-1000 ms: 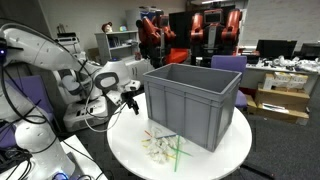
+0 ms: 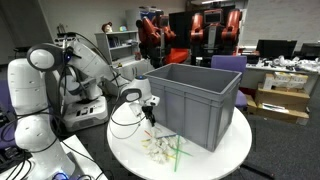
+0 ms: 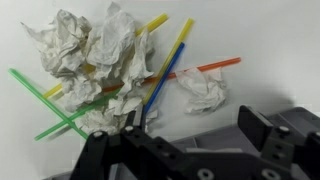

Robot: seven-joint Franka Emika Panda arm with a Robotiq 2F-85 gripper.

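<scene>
Crumpled white paper pieces (image 3: 110, 45) and several coloured straws lie in a loose pile on the white table. Among them are a green straw (image 3: 48, 103), a blue straw (image 3: 164, 80) and an orange straw (image 3: 220, 64). A single paper wad (image 3: 205, 90) sits apart from the main heap, beside the orange straw. Over the table, behind the pile (image 2: 158, 150) in the exterior view, hovers my gripper. Its fingers stand wide apart and hold nothing.
A tall grey bin (image 2: 188, 108) stands on the table close by the gripper; its inside is hidden. Bare tabletop (image 2: 220, 158) lies right of the pile. Boxes (image 2: 283, 92) stand on the floor behind.
The arm has swung right in the exterior view, bringing my gripper closer to the bin and the pile. The papers, straws and bin have not moved.
</scene>
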